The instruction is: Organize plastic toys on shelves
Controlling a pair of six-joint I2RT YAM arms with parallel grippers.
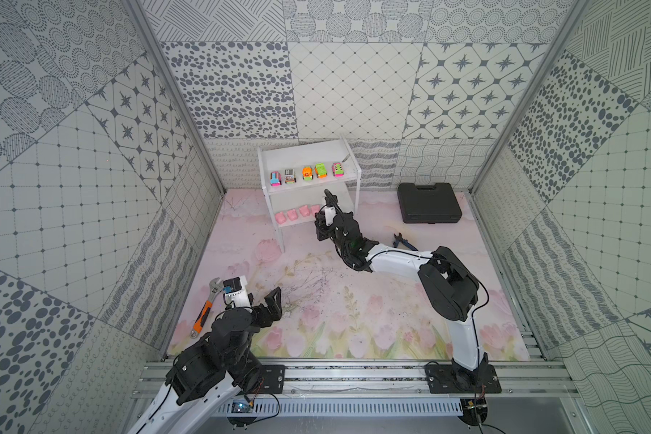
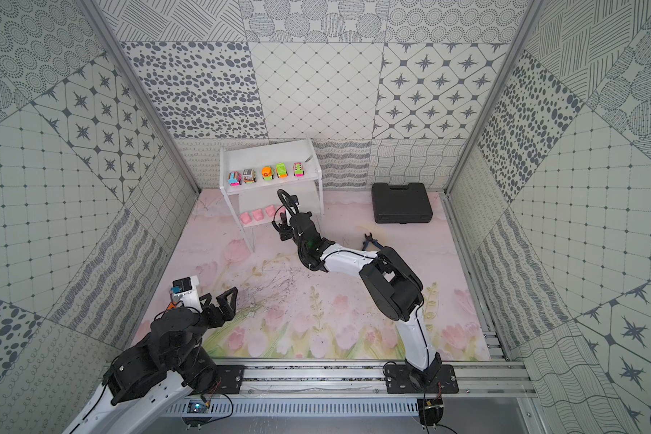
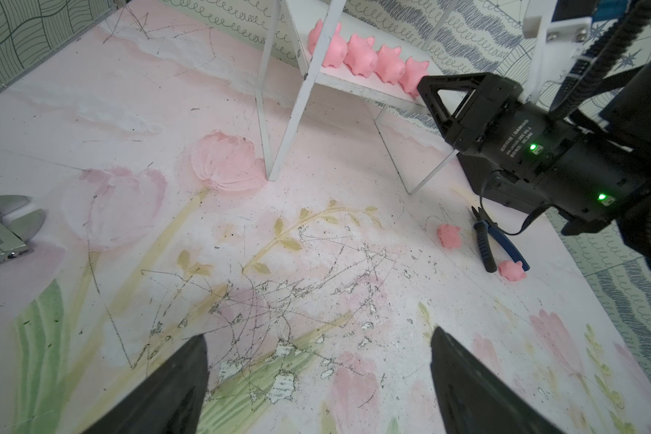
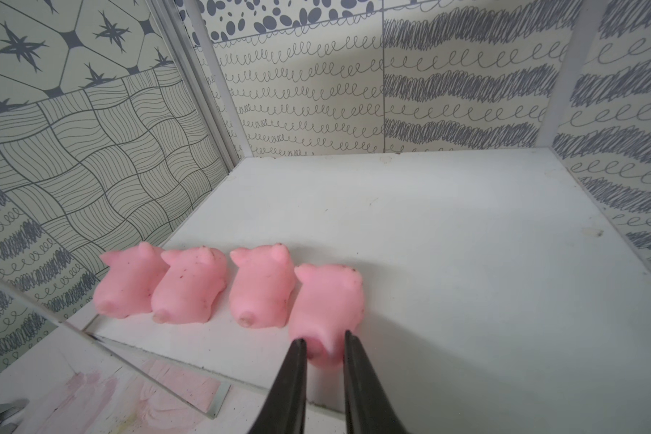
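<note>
In the right wrist view, a row of pink toy pigs stands on the lower shelf (image 4: 470,275). The rightmost pig (image 4: 328,296) rests close beside its neighbour (image 4: 262,289), near the shelf's front edge. My right gripper is slightly open at this pig's near end, a finger on either side and a gap between the tips. Two more pigs, one pink pig (image 3: 449,235) and another pig (image 3: 512,271), lie on the table by the pliers. My left gripper stands wide open over bare table. Colourful toy cars (image 1: 307,173) line the upper shelf (image 1: 303,155).
Dark-handled pliers (image 3: 488,242) lie under the right arm's side of the table. A black case (image 1: 429,202) sits at the back right, and an orange wrench (image 1: 204,312) at the left. Bare shelf extends to the right of the pigs.
</note>
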